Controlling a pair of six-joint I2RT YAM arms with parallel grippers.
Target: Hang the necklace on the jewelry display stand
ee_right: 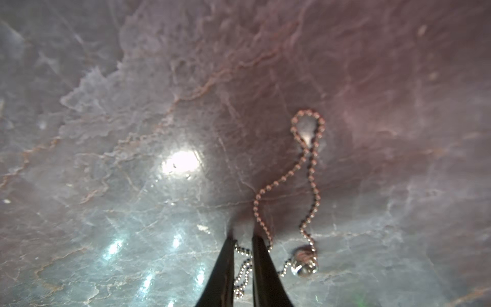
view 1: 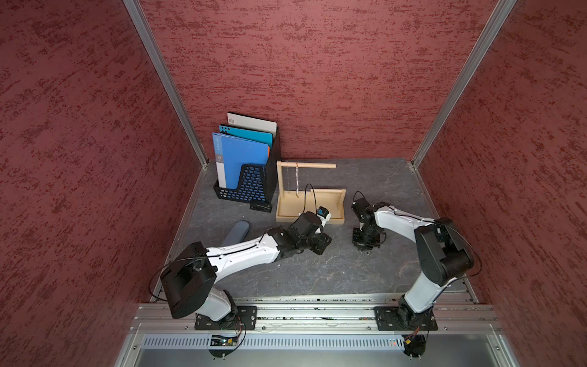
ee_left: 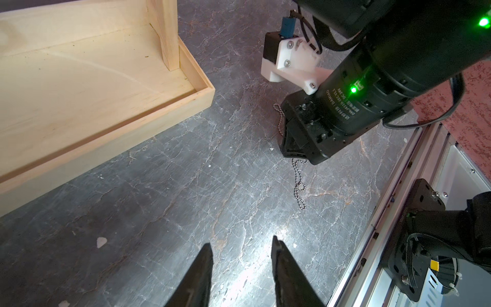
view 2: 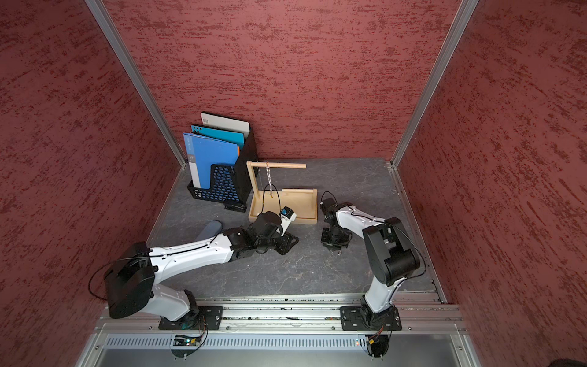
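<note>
A silver bead necklace (ee_right: 314, 189) with a round shiny pendant (ee_right: 303, 262) lies looped on the dark table. My right gripper is directly over it, fingertips a narrow gap apart. Part of the chain shows between and beside these fingers; whether they touch it I cannot tell. In the left wrist view the chain (ee_left: 297, 179) sticks out from under the right gripper's body. My left gripper stands open and empty over bare table. The wooden display stand (view 1: 316, 165) is behind both arms, with another chain (view 1: 297, 180) hanging on its bar near the post.
A black file holder with blue folders (view 1: 247, 156) stands at the back left, beside the stand. A grey-blue oblong object (view 1: 237, 233) lies behind the left arm. Clear table lies between the grippers and the front rail.
</note>
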